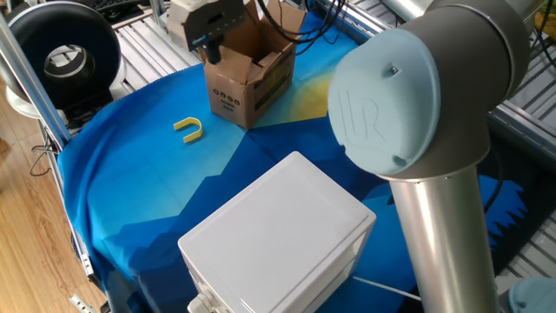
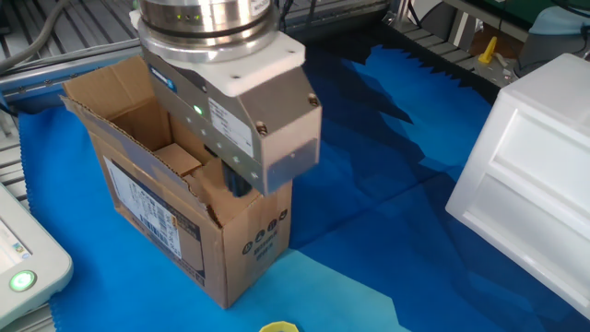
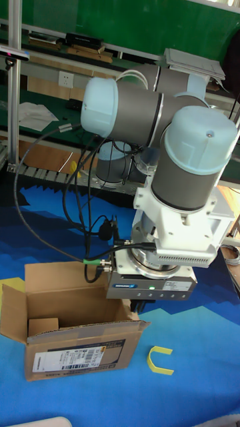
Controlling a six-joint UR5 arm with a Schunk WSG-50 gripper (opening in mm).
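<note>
My gripper (image 1: pixel 214 57) hangs at the near-left side of the open cardboard box (image 1: pixel 228 103) in exterior view 1. Its short dark fingers stand close together, shut, with nothing showing between them. Exterior view 2 has the gripper (image 2: pixel 240 191) in front of the box's near end, its fingertips partly hidden by the housing. A yellow U-shaped piece (image 1: pixel 200 129) lies flat on the blue cloth, apart from the gripper and the box. In exterior view 3 this yellow piece (image 3: pixel 161 369) is right of the box (image 3: pixel 85 355). Inside the box a smaller cardboard block (image 3: pixel 43 324) shows.
A large white box (image 1: pixel 278 230) takes up the near middle of the cloth. At the left edge stands a black ring-shaped object (image 1: pixel 95 39). Loose black cables (image 3: pixel 78 185) hang beside the arm. The cloth left of the yellow piece is clear.
</note>
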